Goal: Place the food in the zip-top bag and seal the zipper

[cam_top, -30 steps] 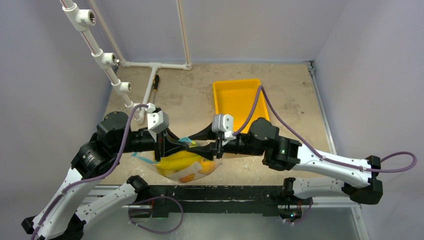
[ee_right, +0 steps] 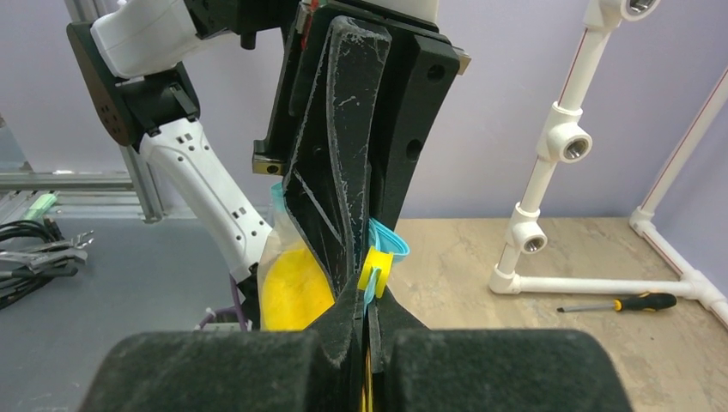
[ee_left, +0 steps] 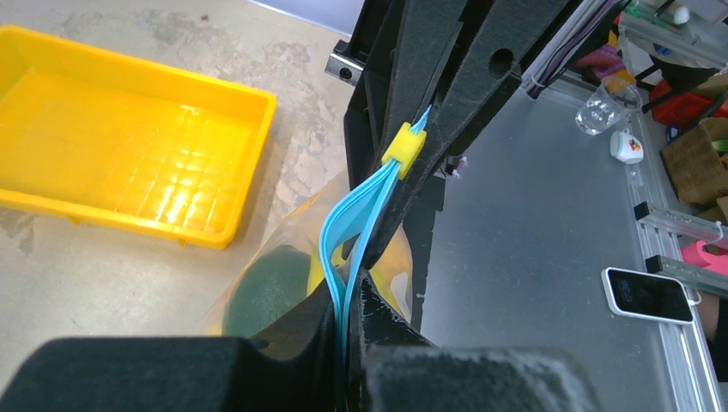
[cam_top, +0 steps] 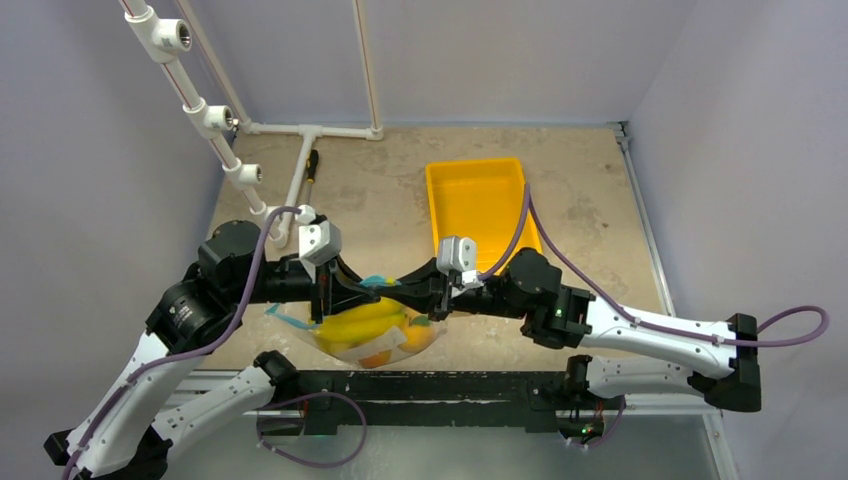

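Observation:
The clear zip bag [cam_top: 372,350] lies at the table's front, with bananas [cam_top: 350,325], an orange fruit [cam_top: 418,333] and something dark green [ee_left: 273,287] inside. Its blue zip strip [ee_left: 339,227] runs up between the slightly parted fingers of my left gripper, which is open by a narrow gap. A yellow slider [ee_left: 403,150] sits on the strip by my right gripper. Those right fingers are shut on the strip near the slider. Both grippers' tips meet above the bag, hiding much of the zip.
An empty yellow tray [cam_top: 480,165] stands behind the right arm. White pipes [cam_top: 310,130] and a screwdriver [cam_top: 312,165] are at the back left. Bare table [cam_top: 590,220] shows to the right of the tray.
My right gripper, earlier open around the slider end of the strip, has closed and shifted slightly. The left gripper has moved a little to the right; the bag has barely moved.

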